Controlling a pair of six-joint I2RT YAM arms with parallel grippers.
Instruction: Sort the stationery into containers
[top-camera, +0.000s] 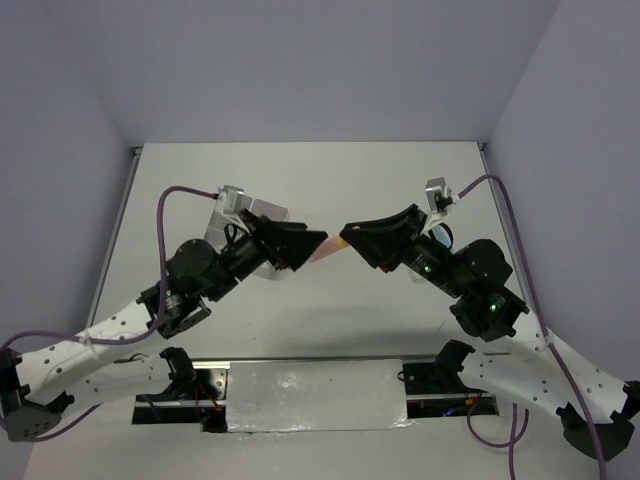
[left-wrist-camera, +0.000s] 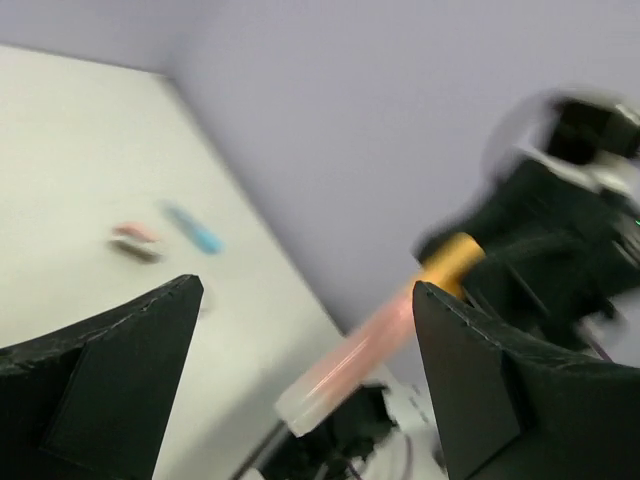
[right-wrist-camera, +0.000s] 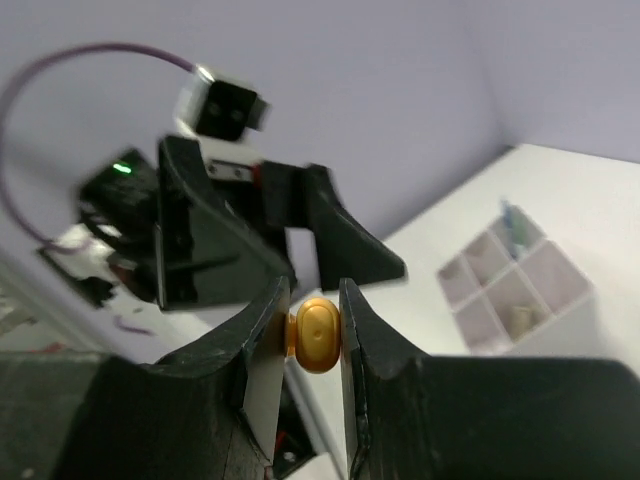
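A pink-and-orange marker (top-camera: 328, 247) is held at its orange end by my right gripper (top-camera: 345, 236); in the right wrist view that end (right-wrist-camera: 317, 335) sits between the fingertips. My left gripper (top-camera: 305, 246) stands open beside the marker's pink end, which in the left wrist view (left-wrist-camera: 355, 355) lies beyond its spread fingers. A white compartment organizer (right-wrist-camera: 515, 290), holding a few small items, is partly hidden behind the left arm in the top view.
In the left wrist view a blue item (left-wrist-camera: 195, 228) and some small blurred pink and dark items (left-wrist-camera: 135, 240) lie on the white table (top-camera: 320, 175). The table's back and middle look largely clear. Walls border both sides.
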